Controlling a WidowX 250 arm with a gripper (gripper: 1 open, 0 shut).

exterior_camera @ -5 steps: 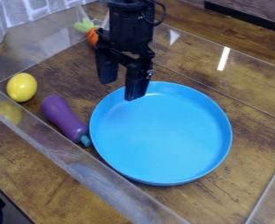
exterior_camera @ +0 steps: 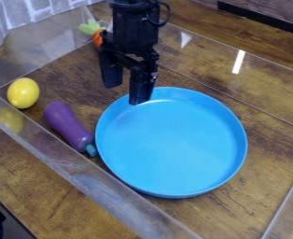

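Observation:
My black gripper (exterior_camera: 127,77) hangs over the wooden surface at the top centre, just behind the blue plate's far edge, its fingers standing apart with nothing seen between them. A large blue plate (exterior_camera: 172,147) lies empty at the centre right. A purple eggplant (exterior_camera: 67,125) lies beside the plate's left edge. A yellow object (exterior_camera: 23,92), like a lemon, sits at the far left. An orange carrot with a green top (exterior_camera: 97,37) is at the back, partly hidden behind the arm.
A clear wall (exterior_camera: 75,187) runs along the near left edge. The wood at the right and back right is bare.
My gripper has shifted very slightly since a second ago. The objects and the plate have not moved.

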